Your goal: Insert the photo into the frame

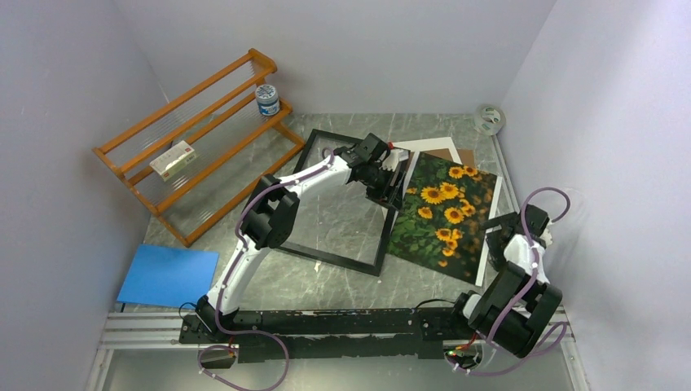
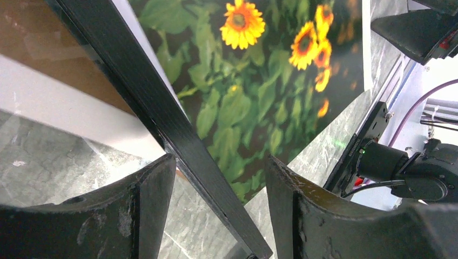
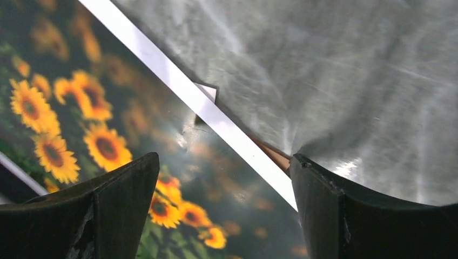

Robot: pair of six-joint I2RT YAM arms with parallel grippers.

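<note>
The sunflower photo point(image 1: 440, 212) lies right of the empty black frame point(image 1: 326, 260), white strips along its edges, on white and brown boards. My left gripper point(image 1: 391, 189) is over the frame's right bar point(image 2: 183, 145), its fingers part open either side of that bar in the left wrist view; whether they touch it is unclear. My right gripper point(image 1: 495, 228) is open low at the photo's right edge, the white border point(image 3: 232, 129) running between its fingers over bare grey surface and small bits of board.
A wooden rack point(image 1: 195, 169) with a jar and box stands at the back left. A blue mat point(image 1: 167, 275) lies front left. A tape roll point(image 1: 489, 120) sits at the back right, by the wall.
</note>
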